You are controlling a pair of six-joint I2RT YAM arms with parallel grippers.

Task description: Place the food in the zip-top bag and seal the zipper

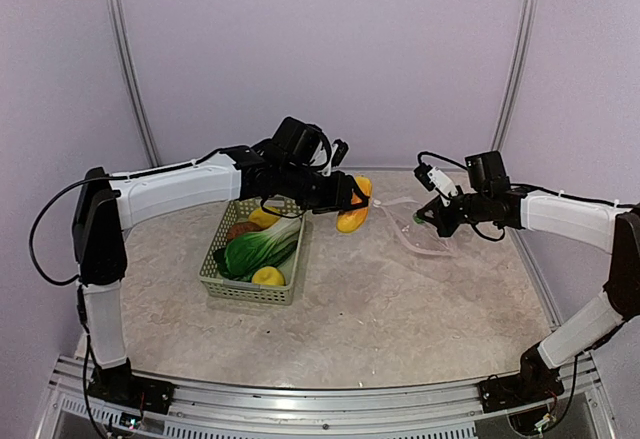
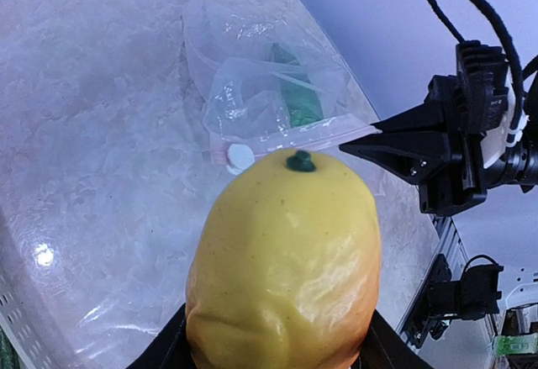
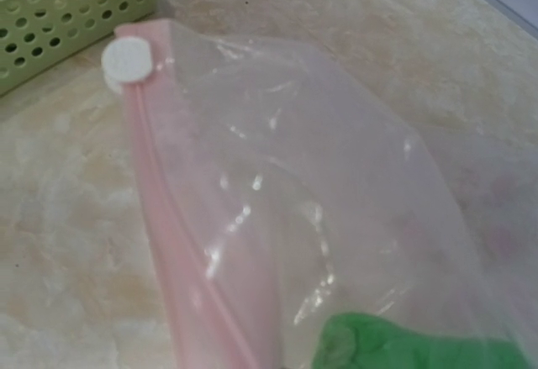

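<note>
A yellow-orange fruit or vegetable (image 2: 286,251) with a small dark stem end is clasped by my left gripper (image 1: 355,204), which holds it above the table between basket and bag. The clear zip top bag (image 3: 336,150) lies on the right of the table, its pink zipper strip (image 3: 155,167) facing left. A white slider (image 3: 129,60) sits at one end of that strip. Inside the bag shows a green item (image 3: 403,344). At the bag's edge my right gripper is shut on the pink-rimmed film; its fingers are outside the right wrist view.
Left of centre stands a light green basket (image 1: 250,292) holding a leafy green vegetable (image 1: 260,249), a yellow round fruit (image 1: 268,276), a brown item and another yellow one. The front middle of the table is bare.
</note>
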